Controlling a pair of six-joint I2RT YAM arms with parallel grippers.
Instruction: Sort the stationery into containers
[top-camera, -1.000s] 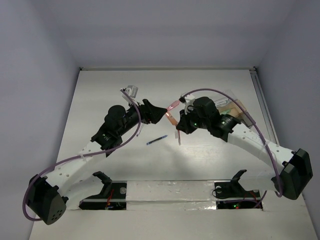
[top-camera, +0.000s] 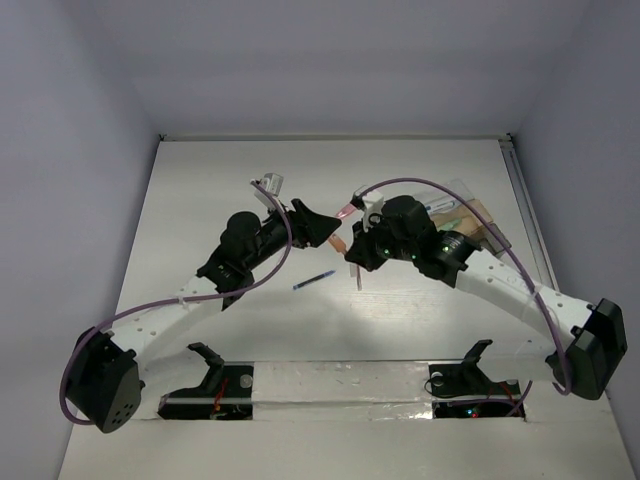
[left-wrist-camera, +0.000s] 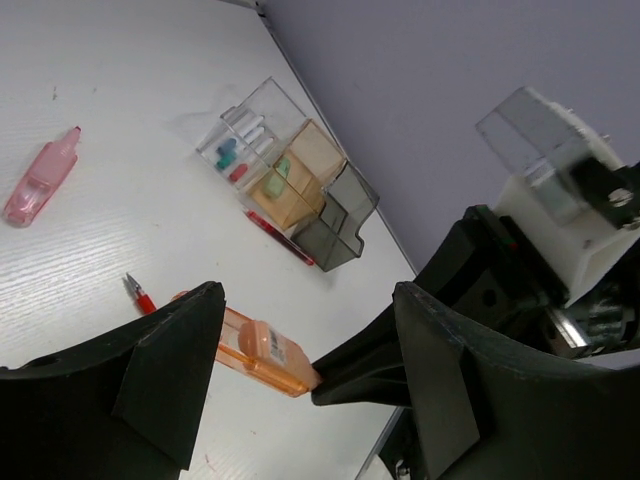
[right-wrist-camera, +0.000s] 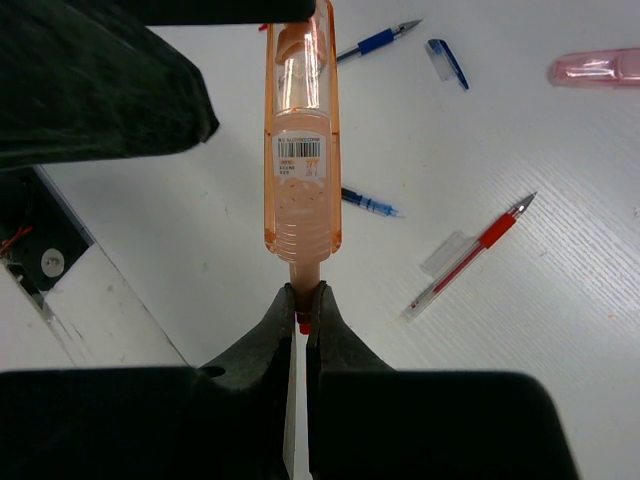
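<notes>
An orange translucent stick with a barcode label (right-wrist-camera: 300, 160) is held upright in the right wrist view by my right gripper, shut on its narrow end. My left gripper is part open around that orange item's other end in the left wrist view, its grip unclear. On the table lie a pink item (left-wrist-camera: 40, 180), a red pen (right-wrist-camera: 470, 255), blue pens (right-wrist-camera: 380, 40) and a blue pen cap (right-wrist-camera: 450, 65). The clear divided container (left-wrist-camera: 280, 120), holding pens and small items, stands at the back right.
Another red pen (left-wrist-camera: 280, 235) lies beside the container. The walls (top-camera: 580, 150) enclose the table on the sides and back. The table's left part (top-camera: 180, 220) is mostly clear. Both arms meet over the middle.
My left gripper has moved slightly right toward the orange item and my right gripper. The right arm has shifted only slightly.
</notes>
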